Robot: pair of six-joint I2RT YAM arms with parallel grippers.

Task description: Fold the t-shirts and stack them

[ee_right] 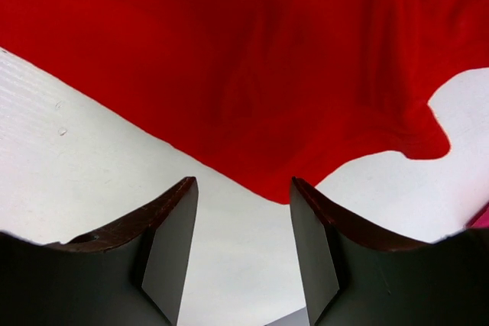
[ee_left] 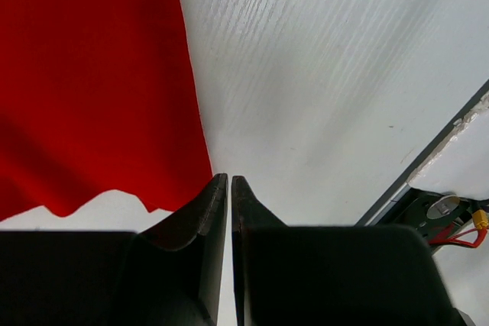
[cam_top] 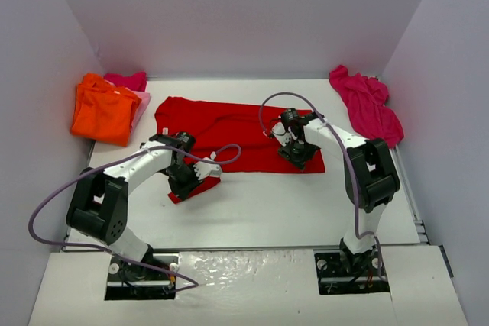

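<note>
A red t-shirt (cam_top: 229, 131) lies spread across the middle of the table, one sleeve (cam_top: 205, 186) sticking out toward the front left. Over that sleeve is my left gripper (cam_top: 182, 191). In the left wrist view its fingers are drawn together, with just a narrow gap at the tips, beside a corner of the red cloth (ee_left: 114, 89); no cloth shows between them. My right gripper is open above the shirt's front right edge. A corner of the red fabric (ee_right: 252, 135) reaches between its fingertips, close to the right one, ungripped.
At the back left is a stack with an orange folded shirt (cam_top: 105, 112) on top, pink and magenta cloth (cam_top: 131, 80) showing behind it. A crumpled magenta shirt (cam_top: 367, 106) lies at the right. Bare white table (cam_top: 252, 211) stretches along the front.
</note>
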